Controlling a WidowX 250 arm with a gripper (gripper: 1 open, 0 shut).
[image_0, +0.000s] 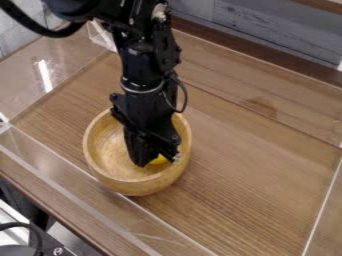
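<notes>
A pale wooden bowl sits on the wooden table, left of centre. My black gripper reaches down into it, its fingers low inside the bowl and hiding much of the interior. A small yellow object shows partly beside the fingertips. Whether the fingers hold it is hidden.
Bare tabletop fills the right side. A transparent panel runs along the left edge, with a dark cable at the lower left. A grey wall stands at the back.
</notes>
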